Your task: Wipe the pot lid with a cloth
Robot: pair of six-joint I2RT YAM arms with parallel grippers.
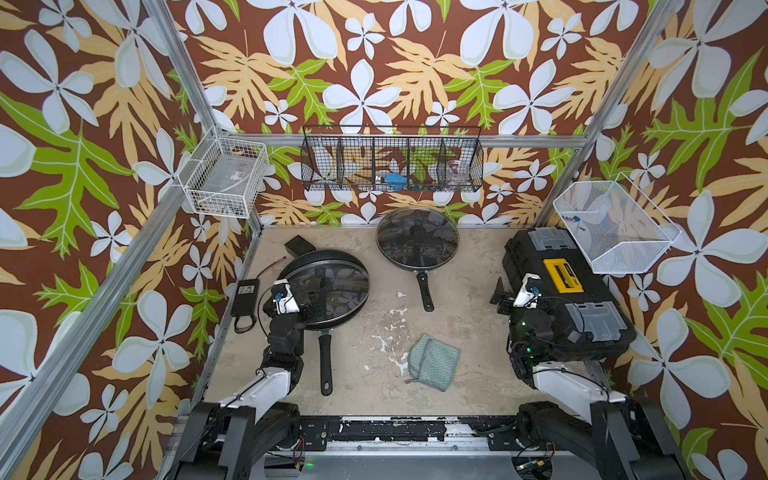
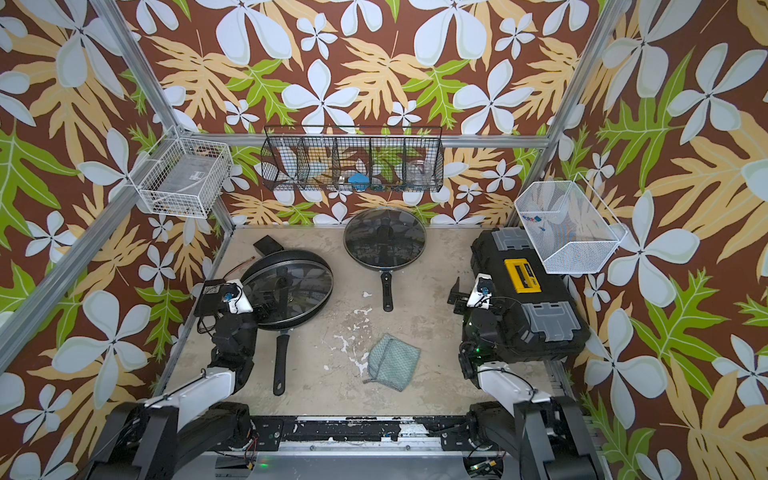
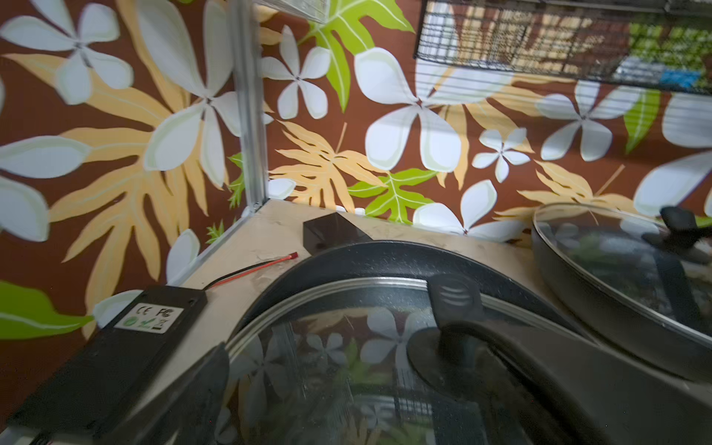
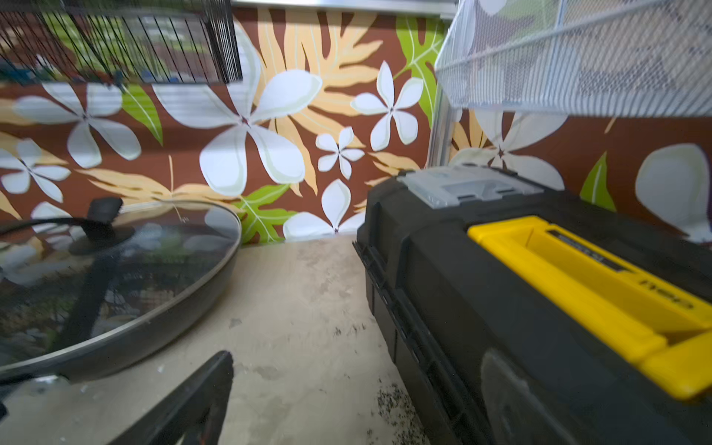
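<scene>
On the left of the table, a glass pot lid (image 1: 340, 289) with a black handle (image 3: 452, 300) rests on a dark pan (image 1: 302, 260). The pan's rim shows past the lid on the far left side. A folded grey-green cloth (image 1: 433, 362) lies flat near the front middle. My left gripper (image 1: 309, 297) is open at the lid's left part, close to its handle; one finger (image 3: 196, 393) shows clearly, the other is hard to make out. Left of the toolbox, my right gripper stands open and empty, away from the cloth.
A second lidded pan (image 1: 417, 240) stands at the back middle, handle forward. The black toolbox (image 1: 532, 264) takes up the right side. A power adapter (image 1: 245, 297) lies at the left edge. Bare table with white flecks stretches between the pans and cloth.
</scene>
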